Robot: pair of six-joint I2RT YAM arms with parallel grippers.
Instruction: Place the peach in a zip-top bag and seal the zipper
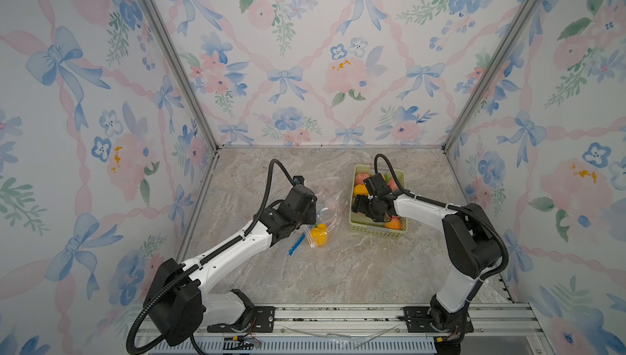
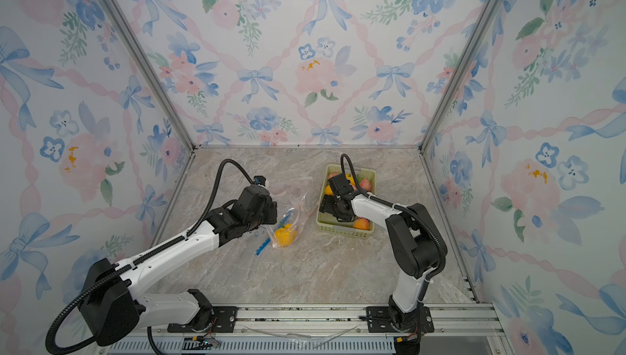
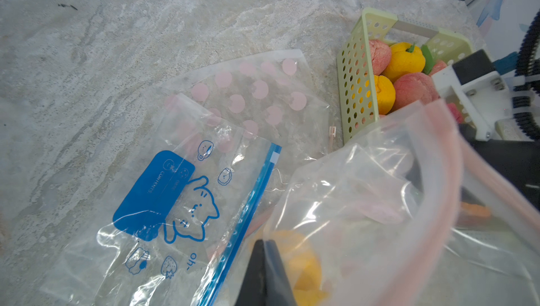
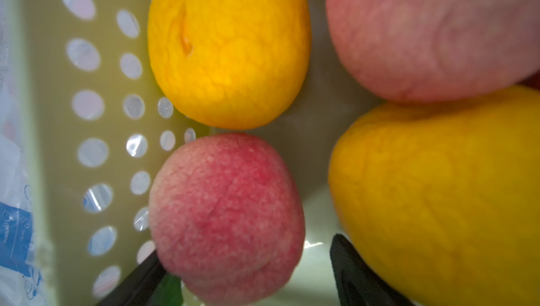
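In the right wrist view a pink peach (image 4: 225, 210) sits in the basket, between the fingers of my right gripper. Those fingers stand part open, one finger on each side of it. In the left wrist view a clear bag with a pink-edged mouth (image 3: 444, 154) bulges upward, and a yellow fruit (image 3: 303, 266) shows through its film. My left gripper is shut beside that bag; whether any film is pinched cannot be seen. A flat bag with a blue zipper (image 3: 242, 216) and a pink-dotted bag (image 3: 258, 89) lie on the table.
The pale green basket (image 1: 378, 228) holds several yellow and pink fruits, crowding the right gripper; a yellow one (image 4: 427, 193) lies close to its right finger. Bare table (image 1: 365, 270) extends in front of the basket.
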